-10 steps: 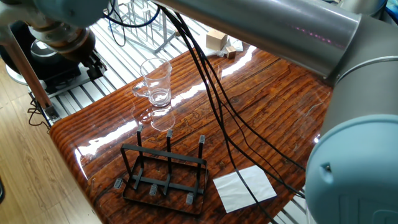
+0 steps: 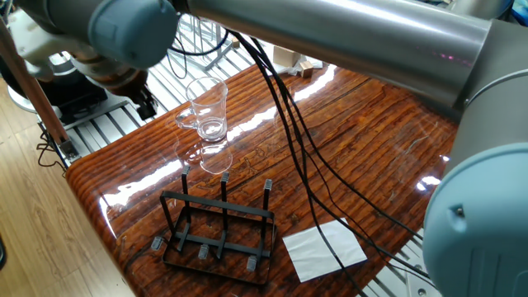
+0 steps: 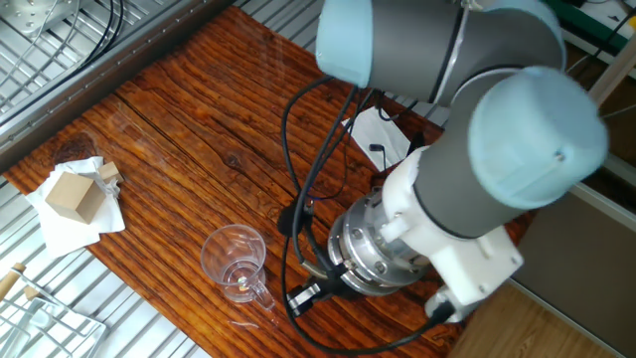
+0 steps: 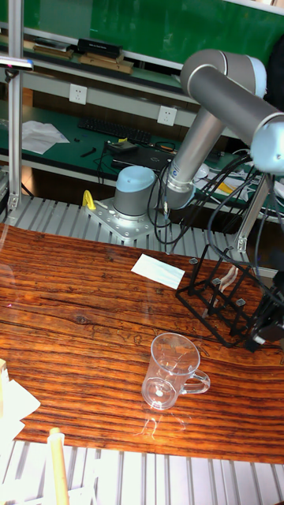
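A clear glass mug (image 2: 211, 111) stands upright on the wooden table, its handle toward my gripper (image 2: 147, 109) in exterior view 1. Seen in exterior view 2, the gripper (image 3: 306, 295) is close beside the handle of the mug (image 3: 237, 267), with a small gap between them. From exterior view 3, the mug (image 4: 171, 375) is empty, and the gripper (image 4: 260, 335) shows dark at the right edge. The fingers are too small and dark to tell whether they are apart. A black wire rack (image 2: 219, 235) sits on the table.
A white sheet (image 2: 324, 250) lies beside the rack. Wooden blocks (image 3: 76, 197) rest on white paper at a table corner. Black cables (image 2: 289, 115) hang from the arm across the view. Bare tabletop (image 3: 189, 129) spreads beyond the mug.
In exterior view 1 my gripper has shifted right, nearer the mug, and slightly downward. The arm and cables have shifted right with it. The mug and rack have stayed in place.
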